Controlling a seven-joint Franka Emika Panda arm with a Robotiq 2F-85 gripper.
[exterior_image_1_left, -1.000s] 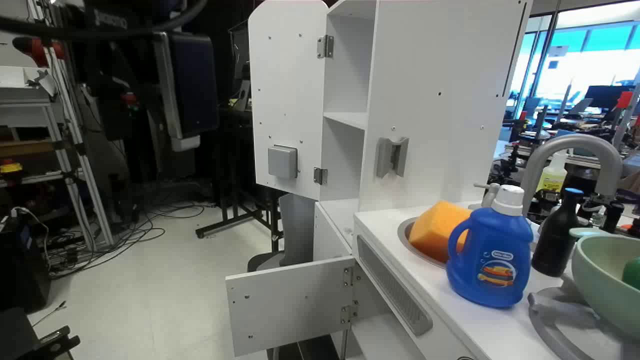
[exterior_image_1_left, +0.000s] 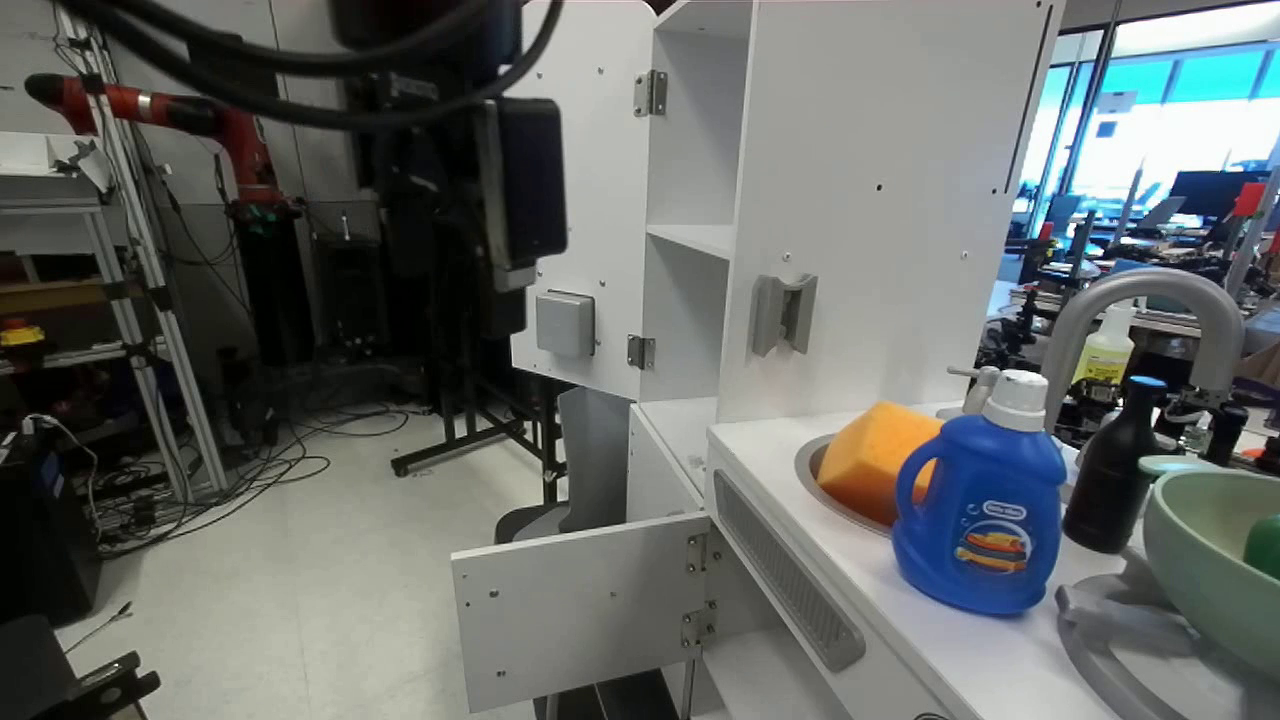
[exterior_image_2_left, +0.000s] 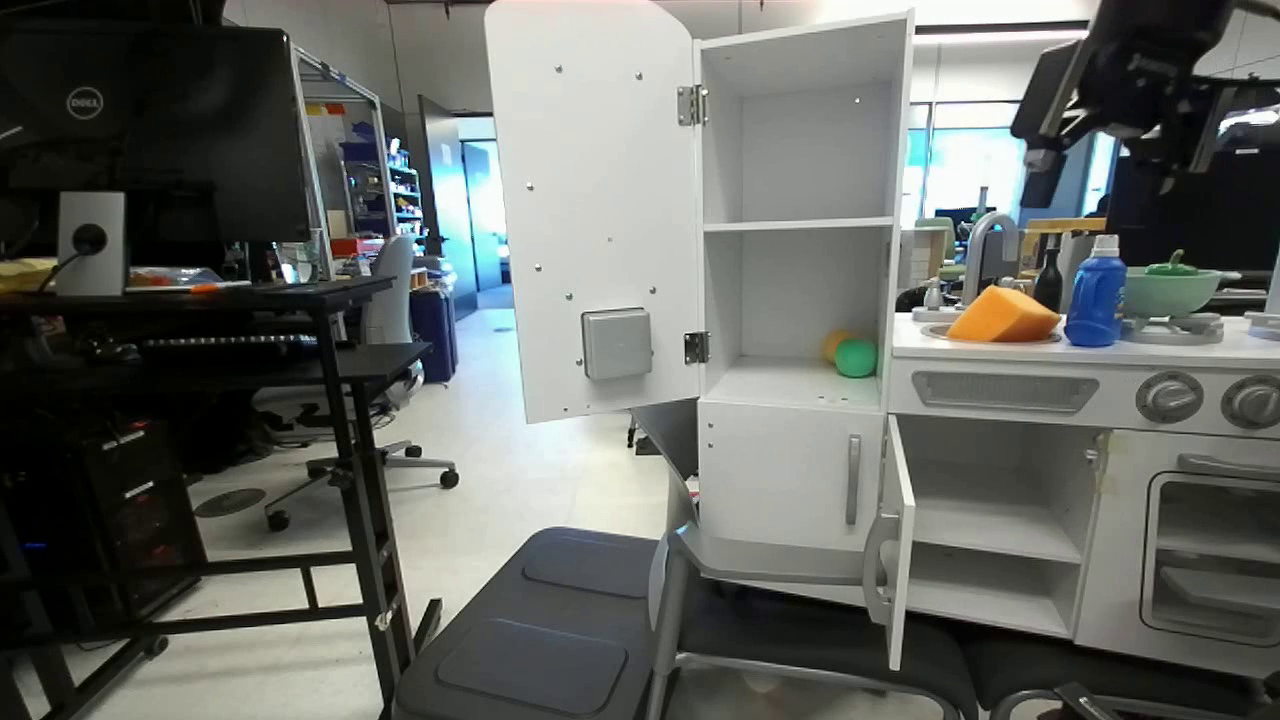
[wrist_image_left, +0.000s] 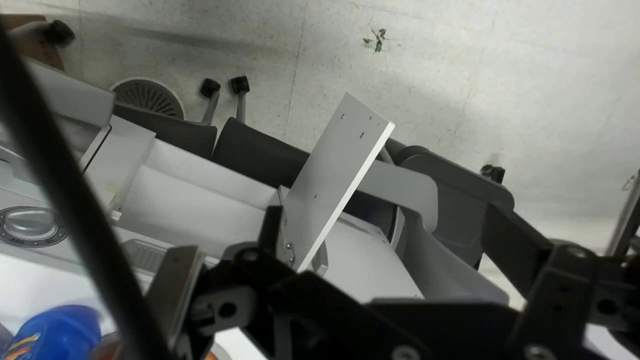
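My gripper (exterior_image_2_left: 1120, 174) hangs high over the right part of the toy kitchen in exterior view 2, open and empty. Its two fingers (wrist_image_left: 273, 231) stand wide apart in the wrist view, with the open lower cabinet door (wrist_image_left: 342, 174) far below between them. In exterior view 1 the dark arm and gripper are up at the top left, their fingertips hard to make out. That door (exterior_image_1_left: 582, 606) swings out from the lower cabinet. The tall upper door (exterior_image_2_left: 600, 216) is also open, baring shelves with a green ball (exterior_image_2_left: 855, 358) and an orange one (exterior_image_2_left: 836, 346).
The counter holds an orange block (exterior_image_1_left: 878, 462) at the sink, a blue detergent bottle (exterior_image_1_left: 984, 504), a dark bottle (exterior_image_1_left: 1112, 468) and a pale green bowl (exterior_image_1_left: 1212, 552). Dark chairs (exterior_image_2_left: 540, 624) stand before the cabinets. The floor is strewn with cables at the left of exterior view 1.
In exterior view 1 the arm and gripper have shifted right, now covering part of the upper door's left side. The doors and the counter objects have not moved.
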